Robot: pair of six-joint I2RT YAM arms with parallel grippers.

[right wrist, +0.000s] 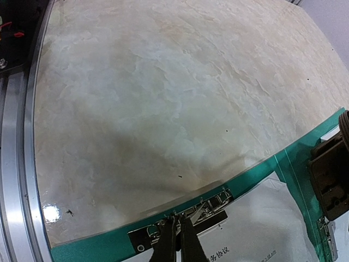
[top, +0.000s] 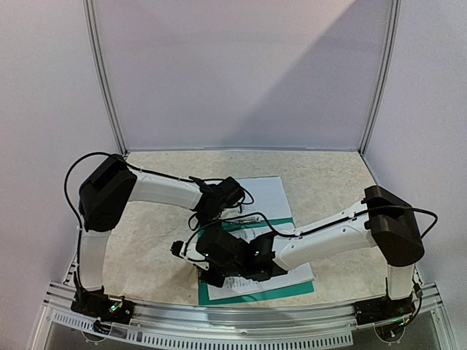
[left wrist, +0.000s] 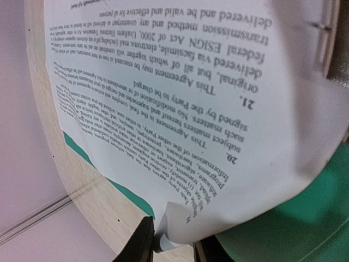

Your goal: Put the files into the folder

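Observation:
An open green folder (top: 255,296) lies at the middle front of the table, white printed sheets (top: 298,275) spread over its near half. In the left wrist view, a curled corner of a printed page (left wrist: 163,131) reaches between the fingers of my left gripper, which stand apart, part open. My right gripper is shut at the metal clip (right wrist: 210,206) along the folder's edge; the clip's metal shows right at its fingertips, but whether they pinch any of it cannot be told. From above, both gripper tips are hidden beneath the arms.
A second clip (right wrist: 329,240) sits farther along the folder, close to the dark body of the left arm (right wrist: 332,174). Another white sheet (top: 264,195) covers the folder's far half. Bare table (top: 328,182) surrounds the folder. The two wrists are close together.

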